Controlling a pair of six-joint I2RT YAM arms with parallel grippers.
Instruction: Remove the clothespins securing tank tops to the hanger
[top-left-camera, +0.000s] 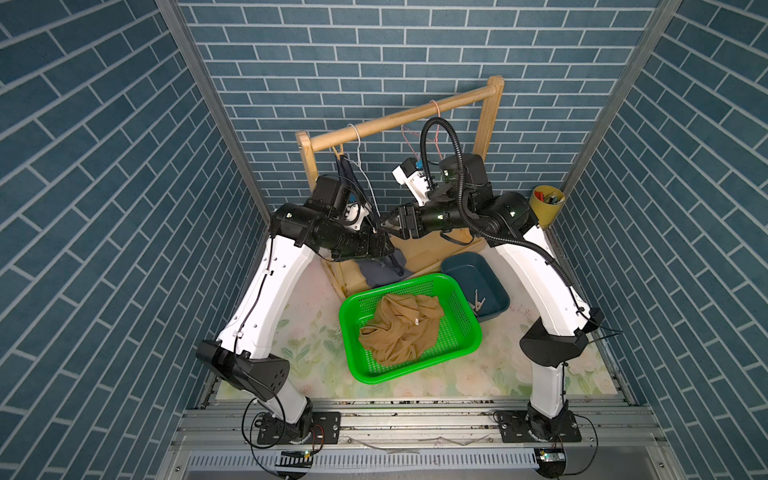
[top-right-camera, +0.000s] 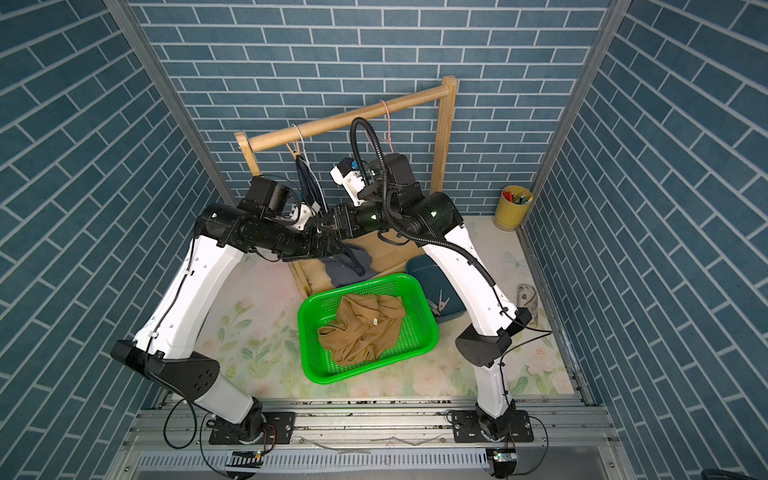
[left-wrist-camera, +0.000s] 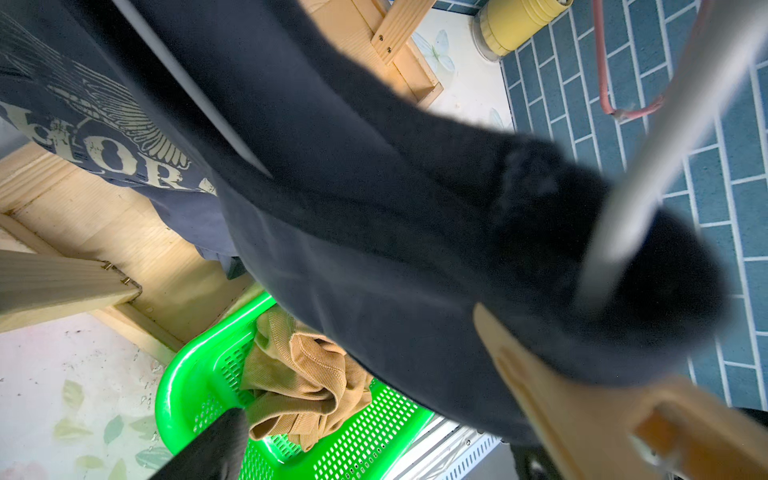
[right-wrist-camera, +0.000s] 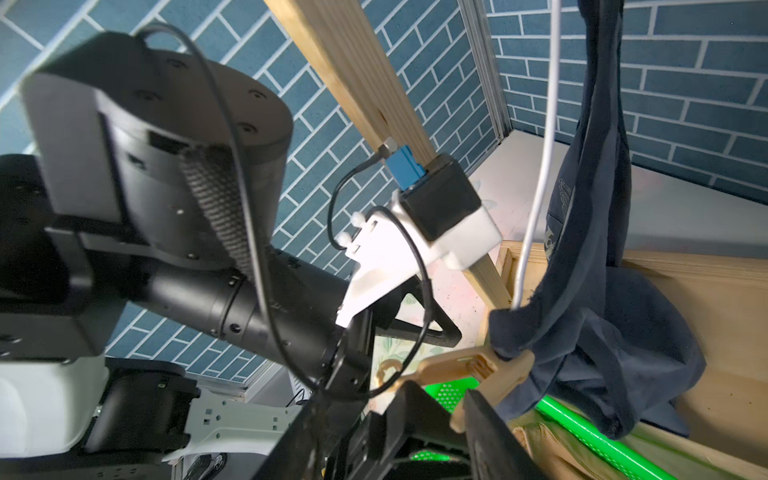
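A dark navy tank top (left-wrist-camera: 384, 240) hangs from a white hanger (right-wrist-camera: 537, 192). A wooden clothespin grips the fabric at the hanger's lower end, and looms close in the left wrist view (left-wrist-camera: 528, 376). My left gripper (top-left-camera: 368, 240) is beside that spot, open, its fingers partly out of frame in its wrist view. My right gripper is just beside and below the clothespin, part open; whether a tip touches it is unclear. In both top views the two grippers crowd together and hide the clothespin.
A green basket (top-left-camera: 352, 336) with brown cloth stands in front, a dark blue bin (top-left-camera: 496, 288) with clothespins to its right. The wooden rack (top-left-camera: 392, 120) stands behind, a yellow cup (top-left-camera: 545, 214) at right.
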